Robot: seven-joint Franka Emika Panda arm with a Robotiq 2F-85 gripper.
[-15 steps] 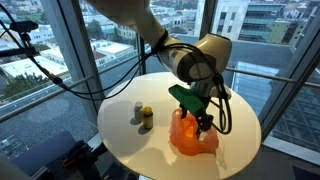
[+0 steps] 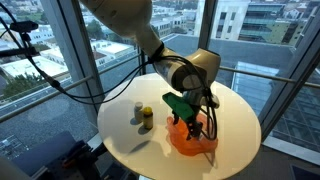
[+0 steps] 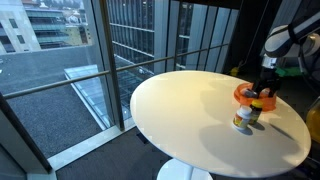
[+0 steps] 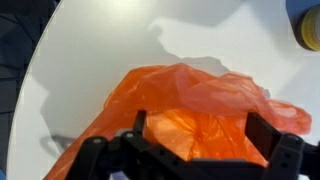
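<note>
An orange plastic bag lies crumpled on the white round table. My gripper is right over the bag, pointing down, with its two black fingers spread wide. Orange film shows between and below them, and whether they touch it cannot be made out. From the first exterior view, the arm covers the back part of the bag. In the second exterior view the gripper is small and dark against the bag at the table's right side.
A dark bottle with a yellow lid and a white bottle stand left of the bag. The yellow-lidded one shows at the wrist view's upper right corner. Much of the table is bare, with windows behind it.
Over the last second my arm has come down lower onto the bag. The bag and both bottles keep their places on the table.
</note>
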